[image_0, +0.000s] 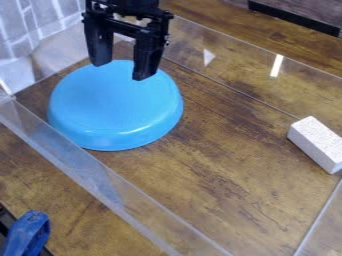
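A black gripper (123, 60) reaches down from the top of the view, its two fingers apart above the back part of a round blue plastic lid or dish (115, 112). The space between the fingertips looks empty, with the blue surface and wooden floor behind.
A white block (315, 144) lies at the right. A dark blue object (24, 236) is at the bottom left, outside a clear plastic wall. Clear walls border the wooden surface (214, 170), whose middle and right are mostly free.
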